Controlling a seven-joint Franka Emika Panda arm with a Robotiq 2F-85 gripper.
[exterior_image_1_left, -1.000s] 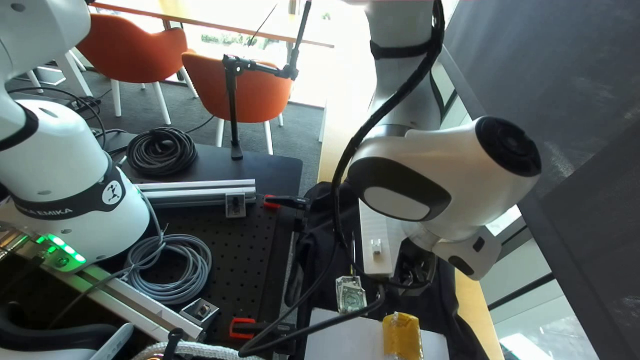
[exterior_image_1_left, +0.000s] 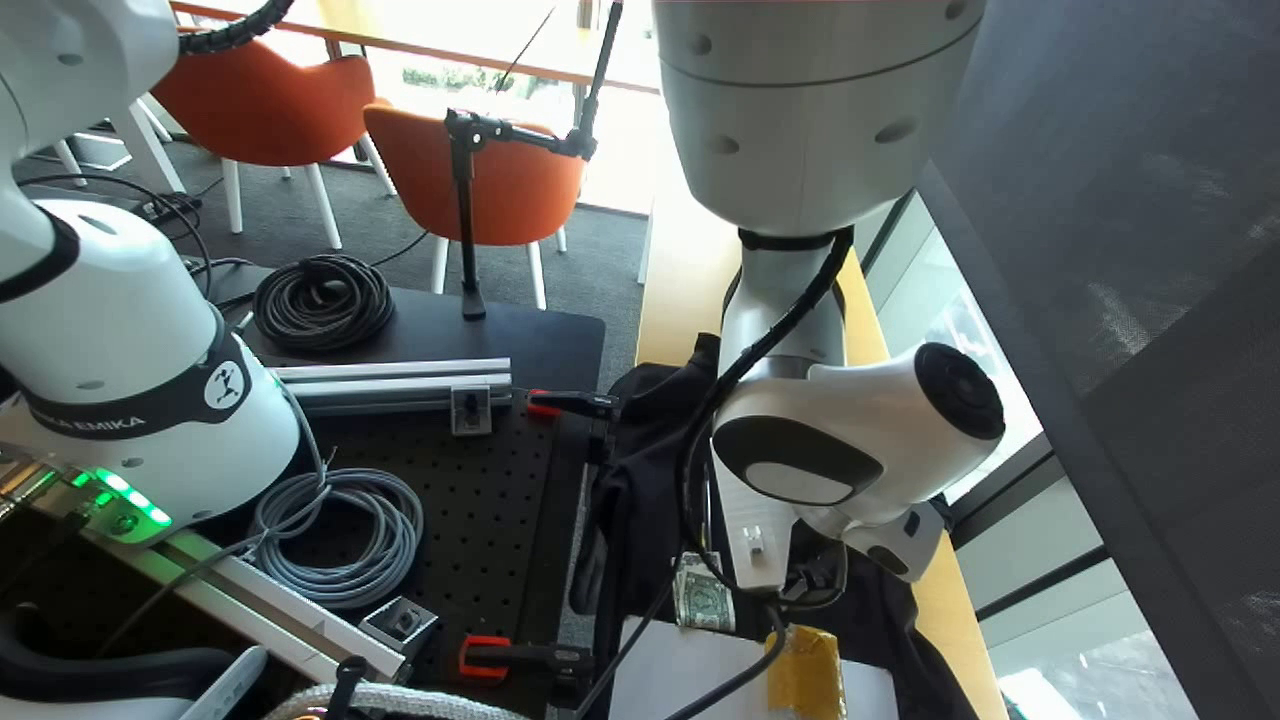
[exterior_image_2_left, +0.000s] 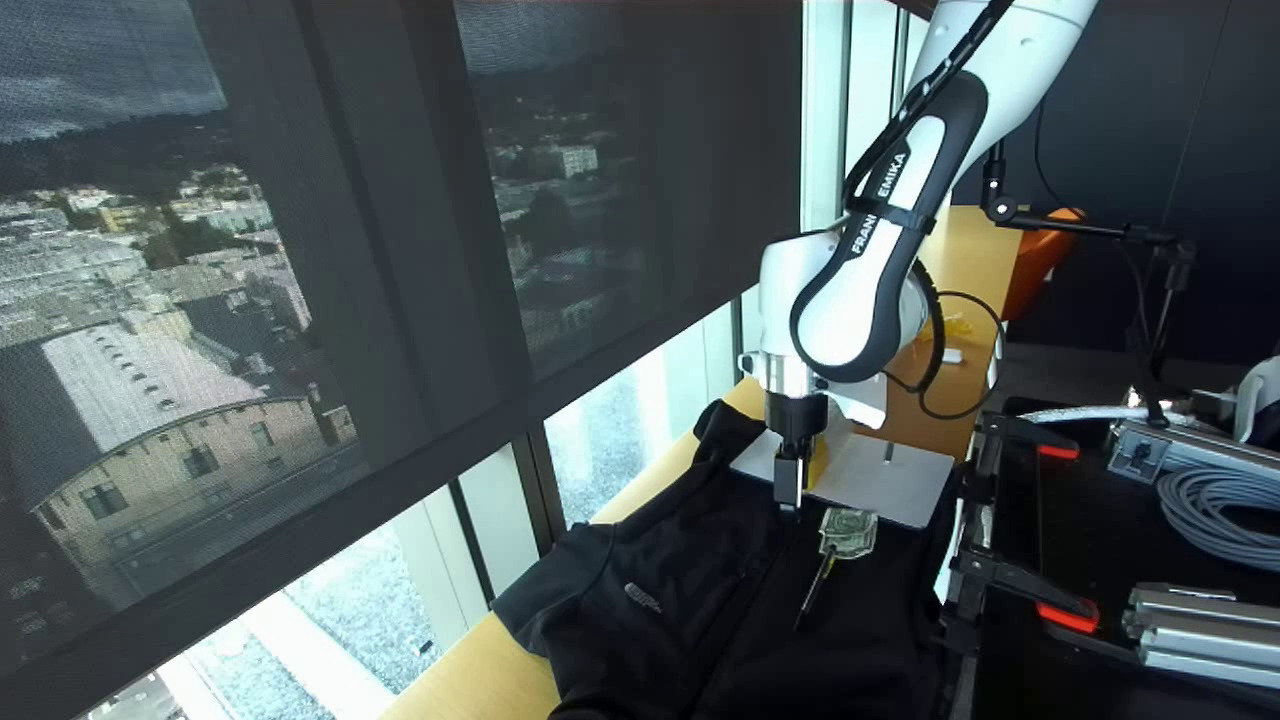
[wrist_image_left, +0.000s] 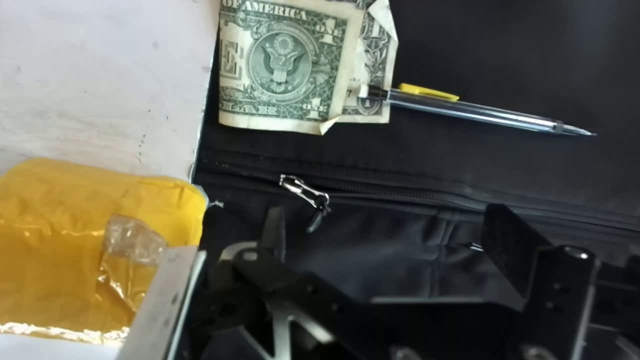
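My gripper stands open over the black jacket (wrist_image_left: 384, 264), with only cloth visible between its spread fingers. Past the fingertips, a zipper pull (wrist_image_left: 304, 190) lies on the jacket's seam. A folded dollar bill (wrist_image_left: 282, 66) rests on the cloth beyond that zipper. The clear pencil with a yellow clip (wrist_image_left: 480, 113) has its white end over the bill's edge. To the left in the wrist view, a yellow taped packet (wrist_image_left: 66, 234) sits on a white board (wrist_image_left: 102, 90). Exterior view 2 has the gripper (exterior_image_2_left: 788, 482) low, beside the board and bill (exterior_image_2_left: 848, 532).
Black clamps with red ends (exterior_image_2_left: 1065, 616) stick out along the dark bench beside the jacket. A window and dark blind (exterior_image_2_left: 624, 180) border the other side. Bare jacket (exterior_image_2_left: 672, 600) spreads toward the front in exterior view 2. A loose cable hangs from the arm.
The arm has come down, and the hand has shifted slightly toward the white board. Its hanging cable has swung. The bill and packet appear in the same places.
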